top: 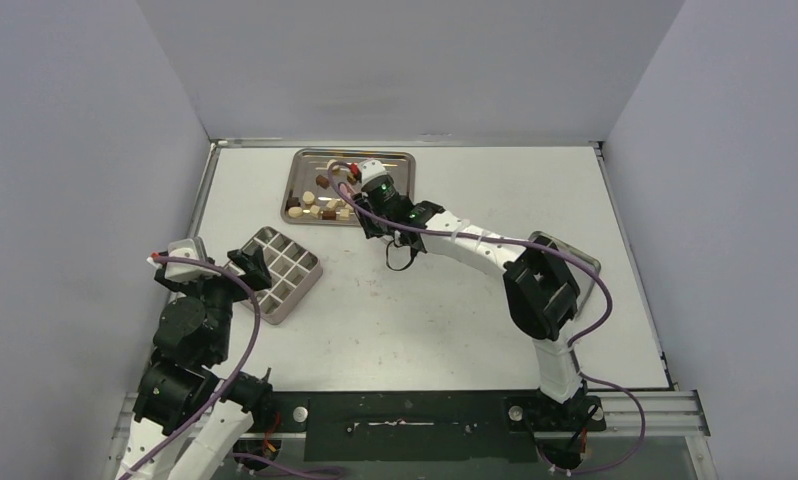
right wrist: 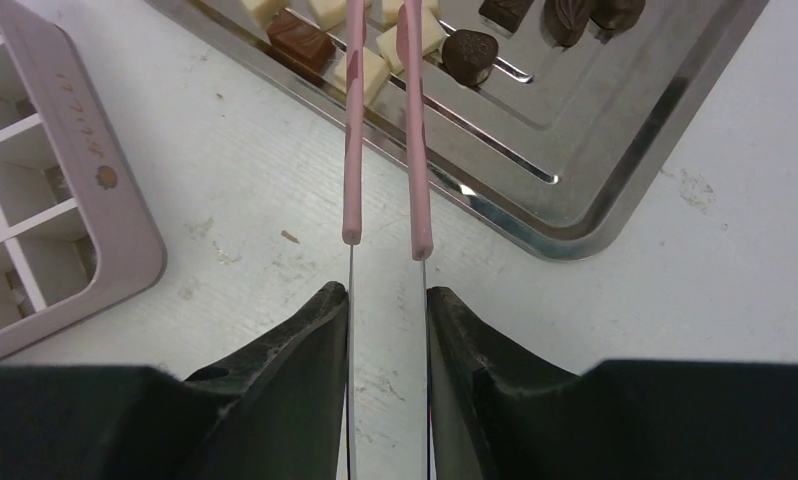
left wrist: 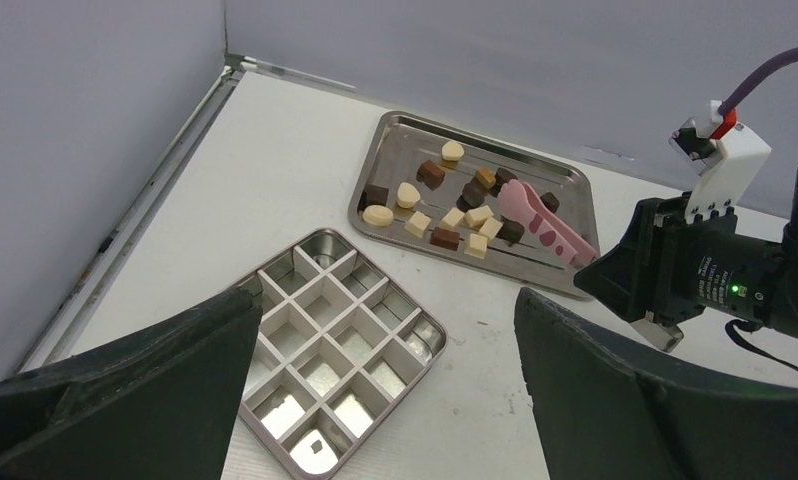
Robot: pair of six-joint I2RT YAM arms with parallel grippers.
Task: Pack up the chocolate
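Note:
A metal tray [top: 305, 180] holds several white, milk and dark chocolates, among them a dark piece [right wrist: 468, 57] and a brown piece [right wrist: 300, 43]. My right gripper is over the tray's chocolates, its pink tips part open; whether a piece sits between them at the top edge is unclear. A pink compartment box [left wrist: 420, 330] stands in front-left of the tray, its compartments without chocolates as far as shows. My left gripper is open above the box, nothing seen between its fingers.
A second metal tray [top: 587, 262] lies at the right, partly behind the right arm. The table's middle is clear. Walls border the table at back and sides.

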